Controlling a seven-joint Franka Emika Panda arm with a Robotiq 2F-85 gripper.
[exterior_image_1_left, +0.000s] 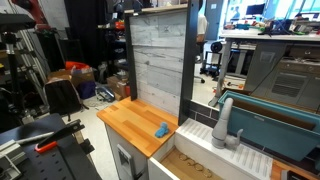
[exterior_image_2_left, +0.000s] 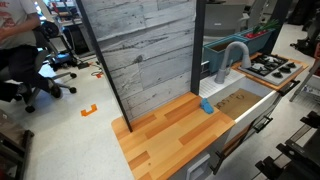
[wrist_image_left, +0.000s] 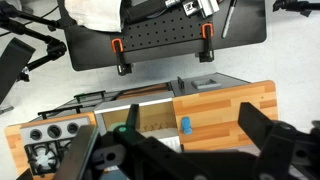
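A small blue object (exterior_image_1_left: 161, 131) lies on the wooden countertop (exterior_image_1_left: 130, 118), close to its sink-side edge. In the wrist view the blue object (wrist_image_left: 186, 125) appears far below my gripper. The dark fingers stand wide apart at the lower left and right, so the fingers are open, and nothing shows held between them. Beside the wood is a sink basin (exterior_image_2_left: 237, 103) with a brown bottom and a grey faucet (exterior_image_2_left: 232, 55). The gripper cannot be made out clearly in either exterior view.
A grey panel wall (exterior_image_2_left: 150, 60) stands behind the counter. A stove top (exterior_image_2_left: 268, 67) lies beyond the sink. Opposite the counter is a black table (wrist_image_left: 165, 35) bearing clamps and a white cloth (wrist_image_left: 95, 14). Open floor separates the two.
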